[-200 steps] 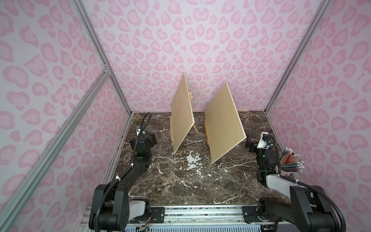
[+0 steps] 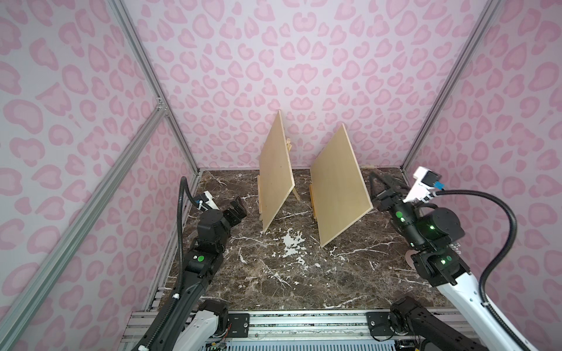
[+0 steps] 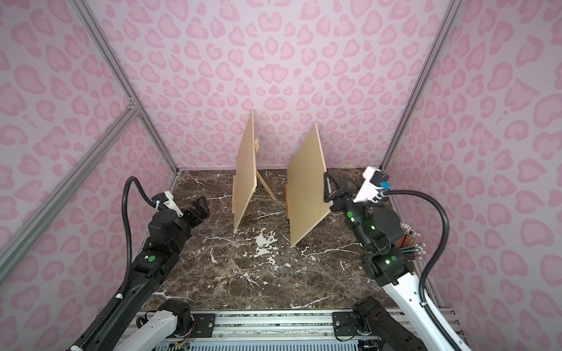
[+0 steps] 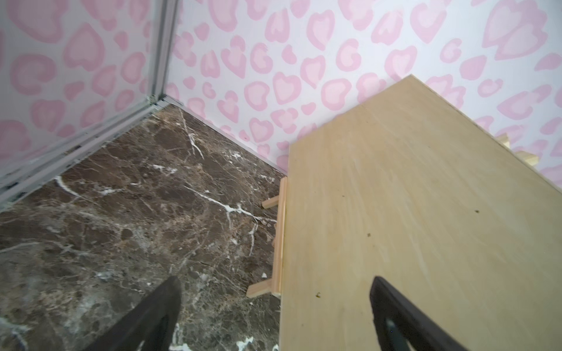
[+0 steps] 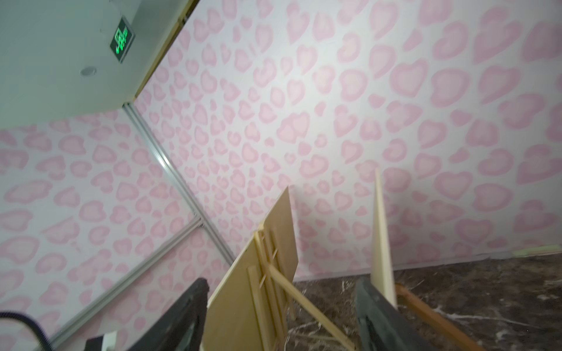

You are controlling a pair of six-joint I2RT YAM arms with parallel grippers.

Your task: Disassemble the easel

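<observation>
Two easels with pale boards stand on the marble table. The left board shows a wooden ledge along its lower edge and, in the right wrist view, a diagonal strut behind it. The right board leans on orange-toned wood. My left gripper is open, left of the left board, facing it with nothing between its fingers. My right gripper is raised beside the upper right edge of the right board; its fingers stand apart in its wrist view, with nothing seen held between them.
Bundles of brushes or pencils sit at the right side, behind my right arm. The table's middle front is clear apart from white marble patches. Patterned walls and metal rails close in the sides and back.
My right gripper has risen and swung left toward the right board. The left arm has shifted, its gripper now turned more toward the left board. The boards have not moved.
</observation>
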